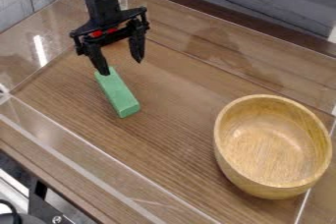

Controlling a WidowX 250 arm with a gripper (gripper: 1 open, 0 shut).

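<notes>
My black gripper (pixel 108 43) is at the upper left with its fingers spread open, nothing seen between them. It is above and behind a green rectangular block (pixel 116 92) lying lengthwise on the wooden table. A red object (pixel 105 32) is partly hidden behind the gripper.
A large tan bowl (pixel 268 179) sits at the lower right. The middle and upper right of the wooden table (pixel 223 41) are bare. Clear panels border the table at the left and lower left.
</notes>
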